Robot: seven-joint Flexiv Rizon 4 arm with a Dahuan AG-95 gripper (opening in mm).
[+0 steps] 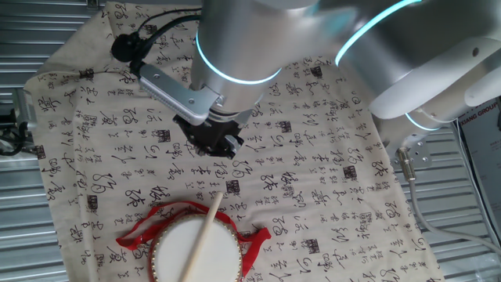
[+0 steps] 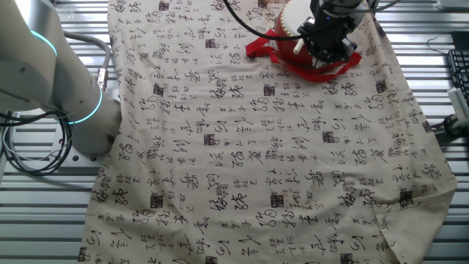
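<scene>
A drum point(image 1: 176, 247) with a white head and red sides rests near the bottom edge of exterior view 1, a red ribbon point(image 1: 257, 244) spread around it. Across its head lies a pale wooden drumstick point(image 1: 205, 235), one end sticking out past the rim. My black gripper point(image 1: 228, 146) hangs above the cloth, apart from the stick in that view. From exterior view 2 the gripper point(image 2: 330, 53) overlaps the drum point(image 2: 294, 18) and hides part of it. Its fingers are too small and dark to show how they stand.
A cream cloth point(image 1: 313, 211) printed with dark characters covers the table, mostly bare. A cable hangs from the arm and crosses exterior view 2. At the right of that view are a black keyboard point(image 2: 460, 70) and a bracketed device point(image 2: 448, 130) by the cloth's edge.
</scene>
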